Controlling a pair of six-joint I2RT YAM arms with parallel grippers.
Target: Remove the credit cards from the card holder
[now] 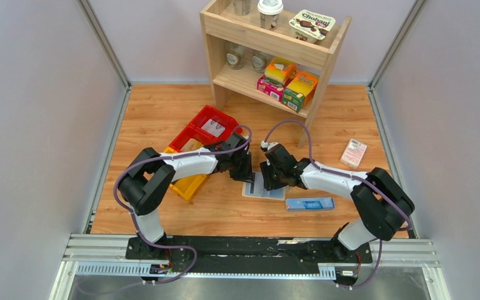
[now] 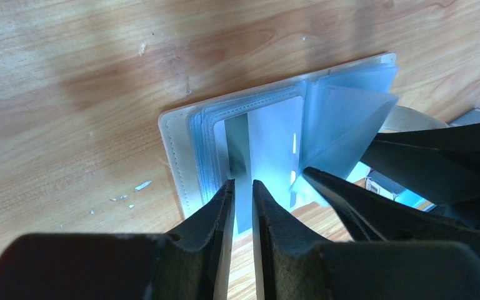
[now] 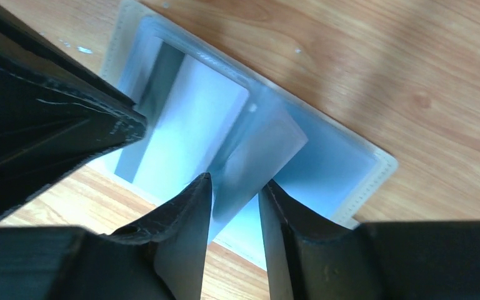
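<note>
The blue card holder lies opened on the table, its clear pages stacked, with pale backing edges. A white card and a dark grey-green strip show inside the left-hand page. Over that page is my left gripper, its fingertips a narrow gap apart with nothing visibly gripped. My right gripper is over the holder's middle, partly open. A raised translucent flap runs between its fingers; whether they press on it cannot be told. In the top view both grippers largely cover the holder.
A blue packet lies right of the holder's front. Behind my left arm sits a red tray, and beneath the arm a yellow tray. A wooden shelf stands at the back; a pink-white pack lies far right. The table's front is clear.
</note>
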